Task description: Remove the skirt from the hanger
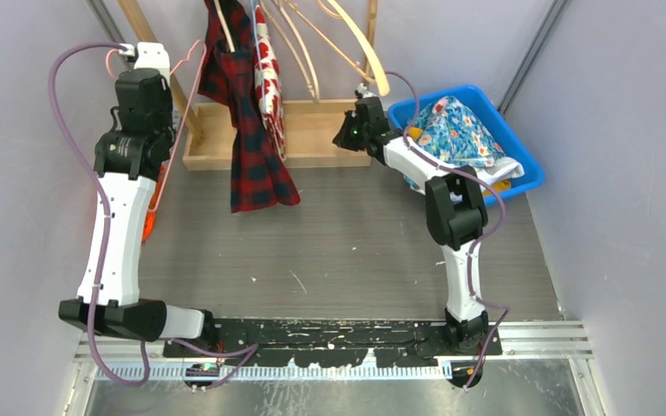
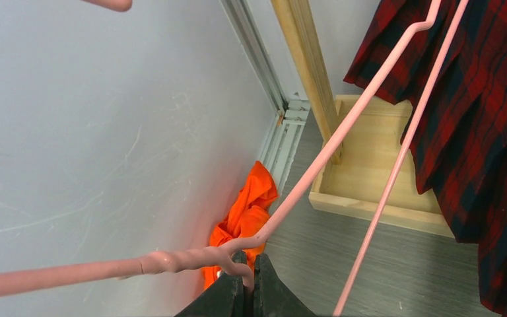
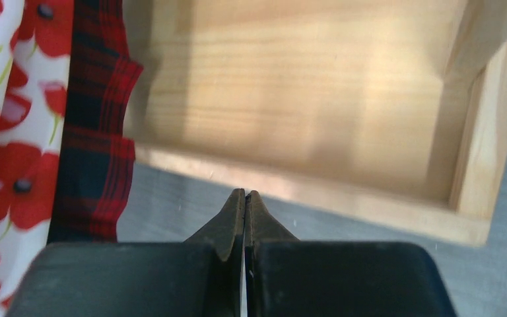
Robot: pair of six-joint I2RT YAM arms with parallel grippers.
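Observation:
A dark red-and-navy plaid garment (image 1: 256,165) hangs from hangers on the wooden rack, beside a red floral white garment (image 3: 20,178). At the left, my left gripper is shut around the hook area of a pink hanger (image 2: 343,132), which carries no garment that I can see. My right gripper is shut with nothing between its fingers, right of the floral garment and over the front of the wooden box (image 3: 304,185).
A blue basket (image 1: 520,156) of clothes stands at the right. Orange cloth (image 2: 251,198) lies by the left wall. Bare hangers (image 1: 355,39) hang on the rack's right side. The floor in front is clear.

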